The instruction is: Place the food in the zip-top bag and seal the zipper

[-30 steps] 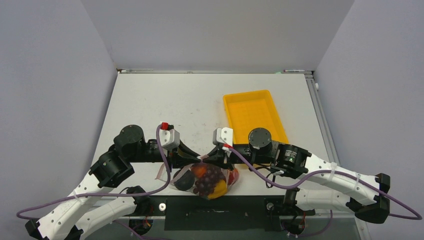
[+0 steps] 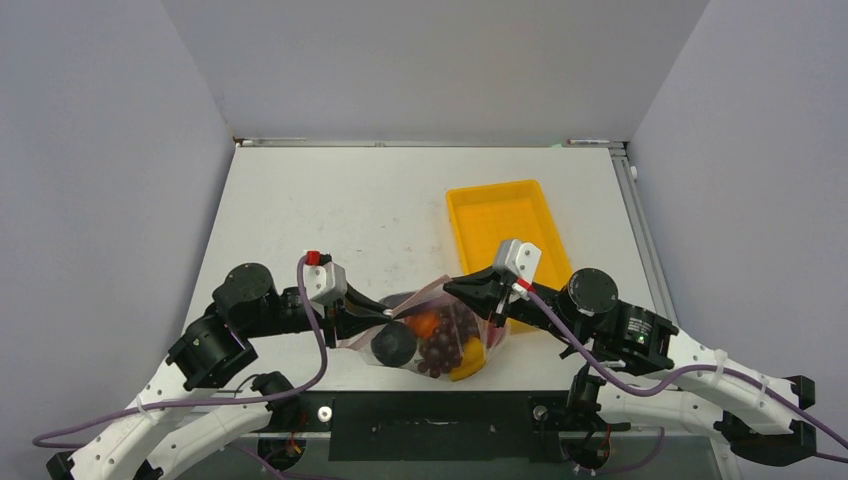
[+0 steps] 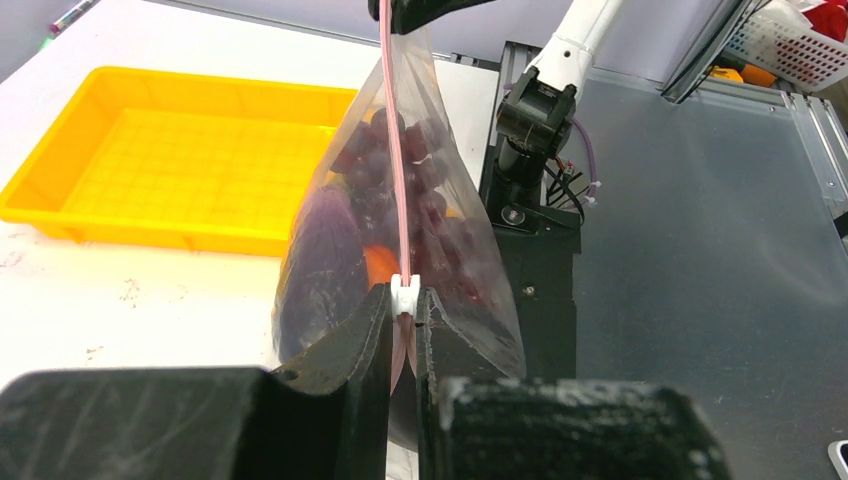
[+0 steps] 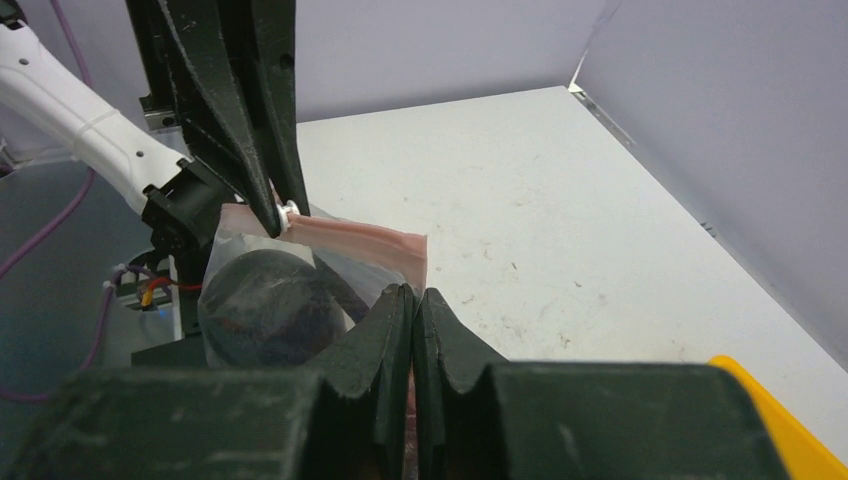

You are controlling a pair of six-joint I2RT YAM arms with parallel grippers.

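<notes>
The zip bag [image 2: 397,344] at the table's front holds grapes [image 2: 440,350], an orange [image 2: 424,324], a banana [image 2: 467,360], an eggplant [image 3: 320,260] and a dark round item [image 4: 265,310]. My left gripper [image 2: 389,314] is shut on the white zipper slider [image 3: 405,296], with the pink zipper strip stretching away from it. My right gripper [image 2: 452,286] is shut on the pink top edge of the bag at its raised right end. Whether the zipper is sealed along its length I cannot tell.
An empty yellow tray [image 2: 500,215] sits at the right of the table, behind my right arm. The back left and middle of the white table [image 2: 330,210] are clear. The table's front edge lies just in front of the bag.
My right gripper has moved right and back with the bag's edge, lifting that end and stretching the strip away from my left gripper, which has shifted slightly left.
</notes>
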